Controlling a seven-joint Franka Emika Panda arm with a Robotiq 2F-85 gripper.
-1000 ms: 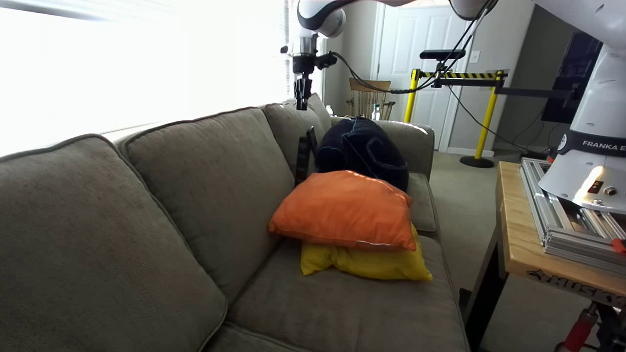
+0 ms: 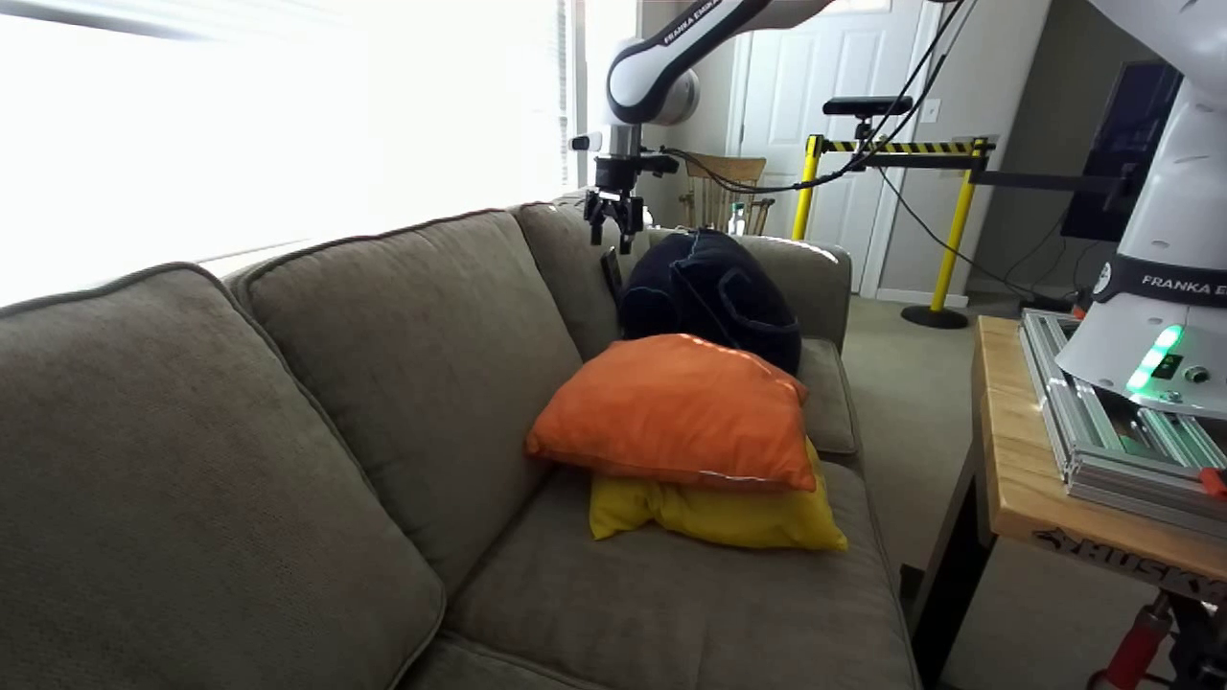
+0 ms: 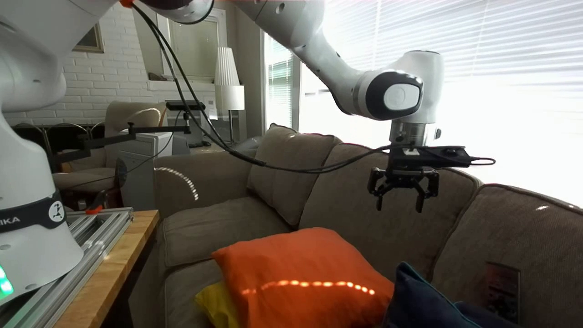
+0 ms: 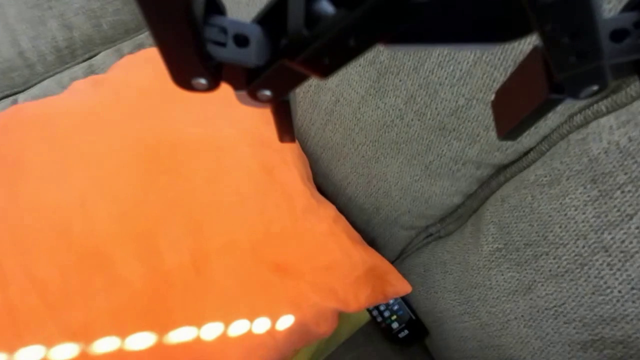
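My gripper (image 2: 611, 240) hangs open in the air beside the sofa's backrest. In exterior view 2 its fingers (image 3: 419, 203) are spread wide with nothing between them. An orange pillow (image 2: 673, 408) lies on a yellow pillow (image 2: 736, 517) on the seat. Behind them in exterior view 1 is a dark blue pillow (image 2: 719, 293). From the wrist camera, a black remote (image 4: 397, 321) shows by the orange pillow's corner, its upper end covered. A dark slim object (image 2: 611, 274) stands near the backrest. A dark rectangular object with buttons (image 3: 503, 292) shows against the backrest in exterior view 2.
The grey-brown sofa (image 2: 345, 379) has free seat room in front of the pillows in exterior view 1. A wooden workbench (image 2: 1001, 460) carries the robot base. Behind the backrest is a bright window (image 3: 519, 120).
My gripper has moved right and lower in exterior view 1, and its fingers now show apart. A dark long object earlier upright by the backrest, above the orange pillow, no longer shows there.
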